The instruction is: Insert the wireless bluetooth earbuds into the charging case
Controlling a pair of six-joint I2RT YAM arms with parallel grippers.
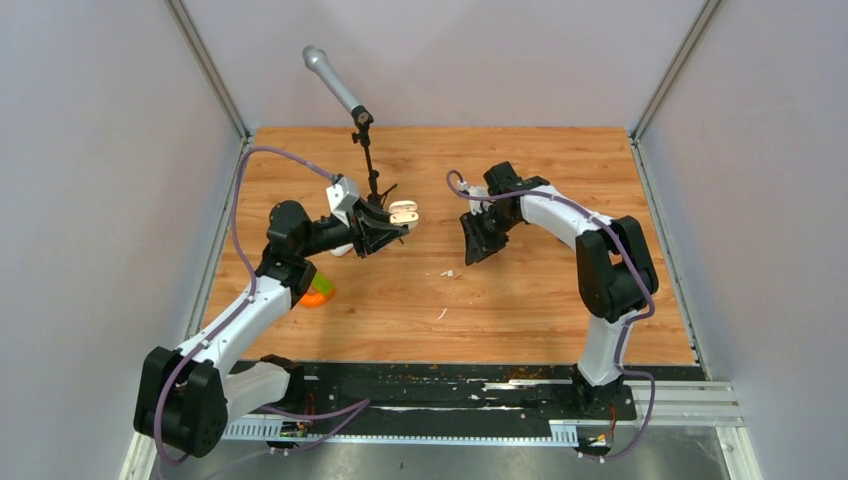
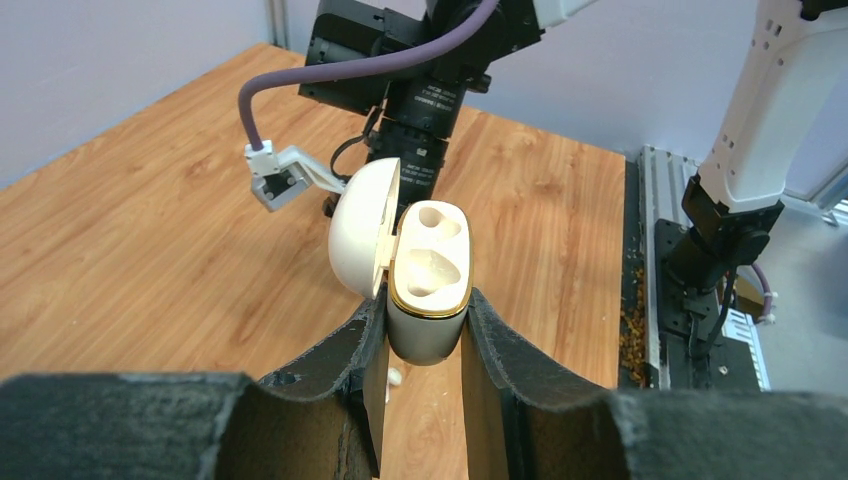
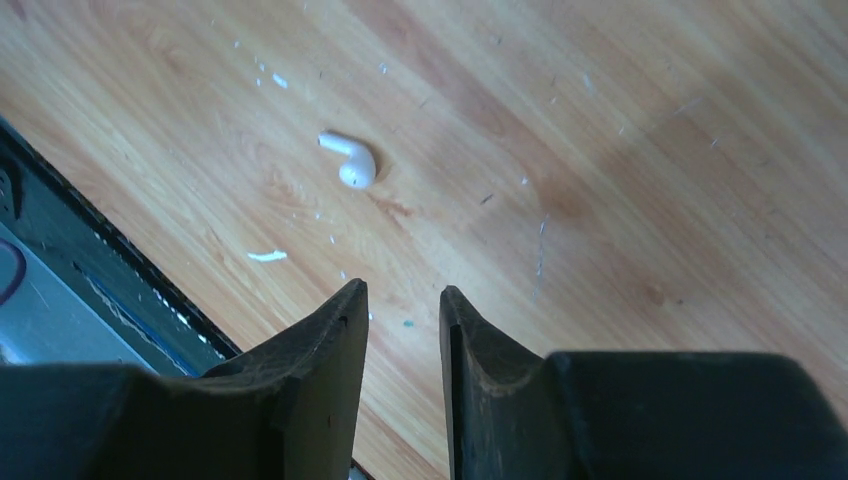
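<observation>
The white charging case (image 1: 404, 214), its lid swung up, is held above the table by my left gripper (image 1: 398, 232). In the left wrist view both earbud hollows of the case (image 2: 430, 255) look empty, and the left fingers (image 2: 490, 350) press on the sides of its base. On the wood lies a white earbud (image 3: 357, 165), ahead and left of my right gripper, which is open with nothing in its gap. From above, this is the small white earbud (image 1: 448, 273) left of the right gripper (image 1: 480, 255). A second earbud cannot be made out in the top view.
At the left, an orange ring with a green block (image 1: 318, 289) lies under the left arm. A lamp-like stand (image 1: 368, 155) rises behind the left gripper. White marks (image 1: 443, 313) streak the table. Its front middle is free.
</observation>
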